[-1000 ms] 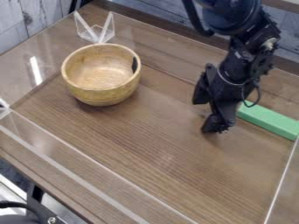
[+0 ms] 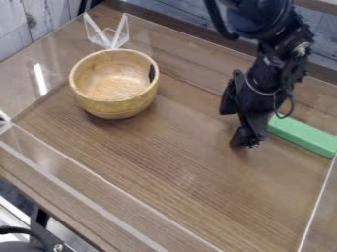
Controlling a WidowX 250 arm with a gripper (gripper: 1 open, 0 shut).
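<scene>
My dark gripper [image 2: 247, 123] hangs low over the wooden table at the right, its fingers open and close to the tabletop. A green block [image 2: 301, 136] lies just to the right of the fingers, partly behind them; whether they touch it is unclear.
A round wooden bowl [image 2: 113, 94] stands on the left of the table [image 2: 158, 187]. A clear, crumpled plastic item lies behind it. The front and middle of the table are clear. Plank walls border the back.
</scene>
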